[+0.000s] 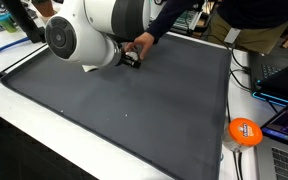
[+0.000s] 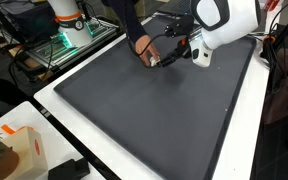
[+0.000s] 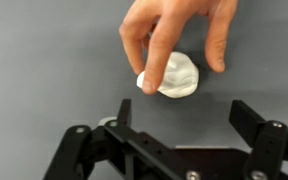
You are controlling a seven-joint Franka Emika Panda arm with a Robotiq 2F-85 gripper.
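Note:
In the wrist view a human hand (image 3: 174, 32) reaches in from the top, its fingers on a white crumpled lump (image 3: 174, 75) that lies on the dark table. My gripper is open, its two black fingers wide apart with nothing between them. The lump is beyond the fingertips, towards the top of the picture. Below the gripper's left finger, a pale object shows only in part. In exterior view 2 the hand (image 2: 147, 47) is beside my gripper (image 2: 162, 62), low over the tabletop.
The dark tabletop (image 1: 149, 118) is largely clear towards the front and right. An orange-lidded container (image 1: 243, 132) stands off its right edge, near laptops (image 1: 282, 158). A person stands behind the table, close to the arm.

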